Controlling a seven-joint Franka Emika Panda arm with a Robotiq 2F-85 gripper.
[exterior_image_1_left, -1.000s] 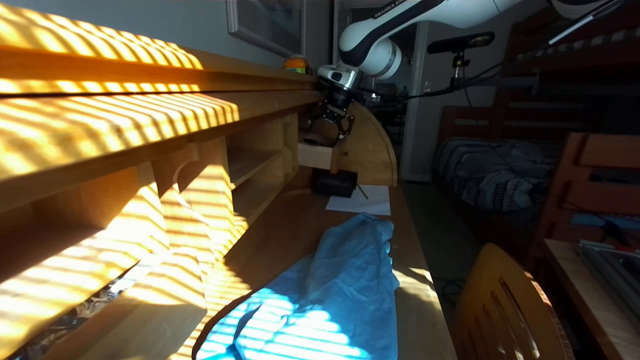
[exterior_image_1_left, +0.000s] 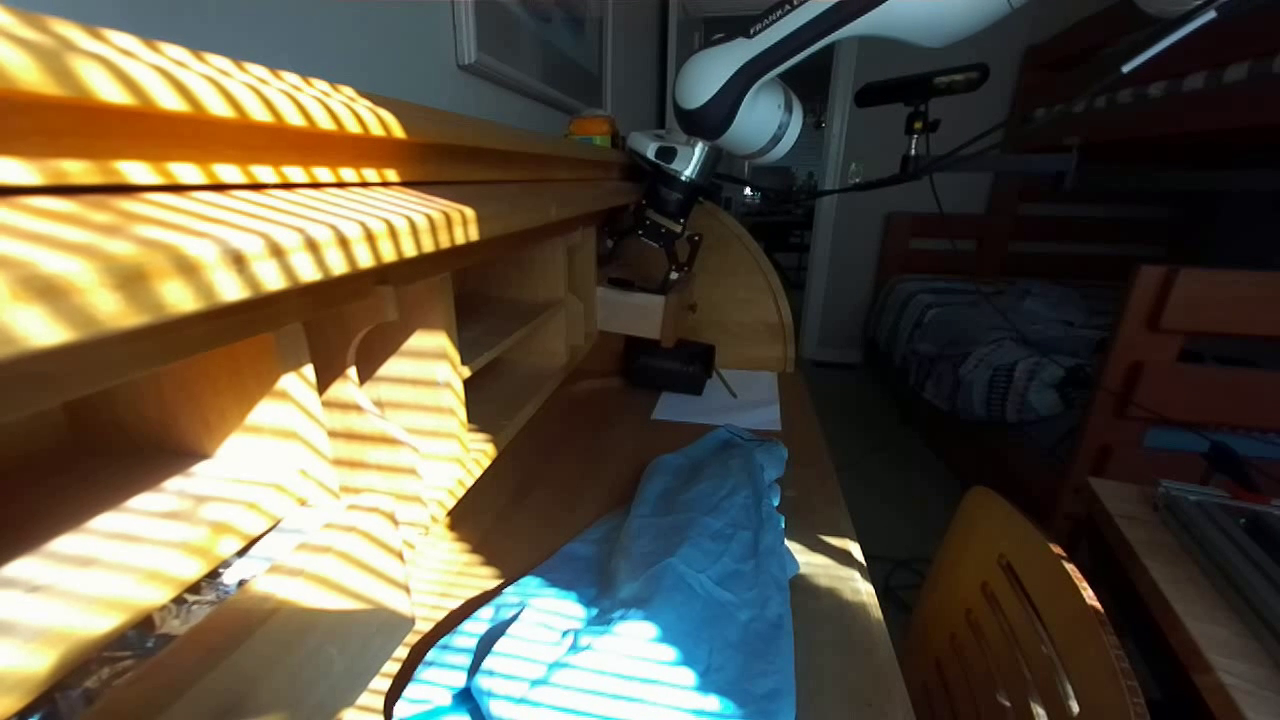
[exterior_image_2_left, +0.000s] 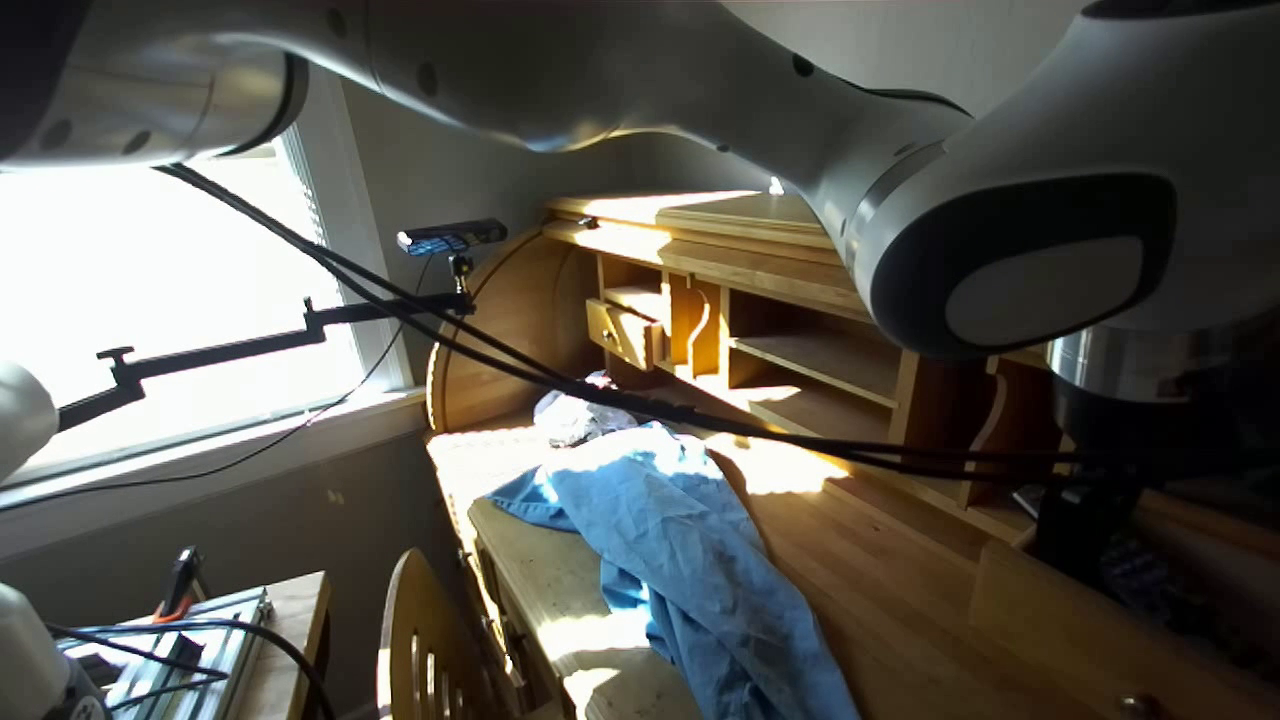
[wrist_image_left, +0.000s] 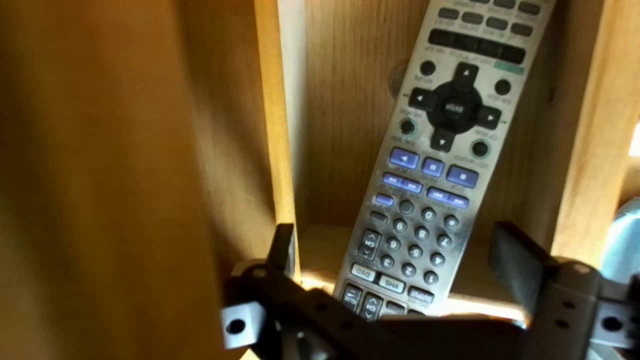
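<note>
In the wrist view a silver remote control (wrist_image_left: 429, 180) lies slantwise inside a small wooden drawer, its buttons facing up. My gripper is open over it, one finger (wrist_image_left: 282, 249) off to the left of the remote and the other finger (wrist_image_left: 519, 261) off to the right. Neither appears to touch the remote. The lower end of the remote is hidden by the gripper body. From exterior view 1, the gripper (exterior_image_1_left: 654, 276) points down at the pulled-out drawer (exterior_image_1_left: 631, 312) at the desk's far end. Exterior view 2 leaves the fingertips too dark to make out.
A blue cloth (exterior_image_1_left: 708, 516) spreads over the desktop. Below the drawer sit a black cylindrical holder (exterior_image_1_left: 672, 367) and a white paper (exterior_image_1_left: 744, 400). The shelf top and the curved desk side (exterior_image_1_left: 738, 294) stand close around the gripper. A wooden chair (exterior_image_1_left: 1020, 612) is at the right.
My gripper has moved slightly down and to the left in exterior view 1, nearer the drawer. The drawer and the things on the desk look unmoved.
</note>
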